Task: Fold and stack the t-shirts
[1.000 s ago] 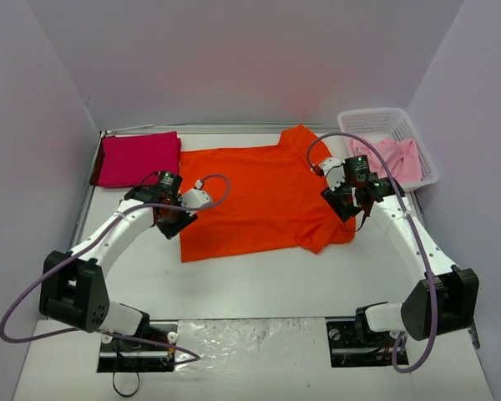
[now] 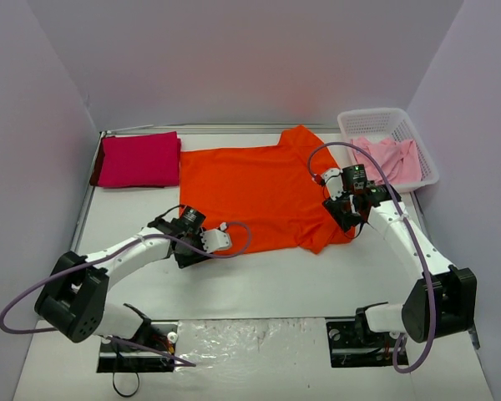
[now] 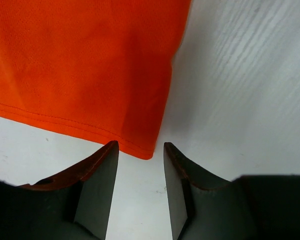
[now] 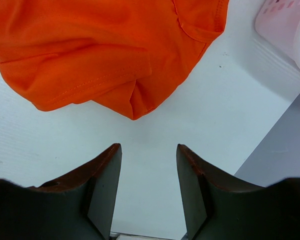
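Observation:
An orange t-shirt lies spread on the white table, with ruffled folds at its right end. My left gripper stands open over a lower corner of it, the hem corner showing between and just beyond its fingertips. My right gripper is open over bare table just short of the crumpled right end. A folded magenta t-shirt lies at the back left.
A white basket holding pink cloth stands at the back right, close to my right arm. Walls border both sides and the back. The front middle of the table is clear.
My left gripper has moved toward the front and slightly right, to the shirt's lower left corner. The right gripper has shifted slightly toward the front. The shirt looks unchanged.

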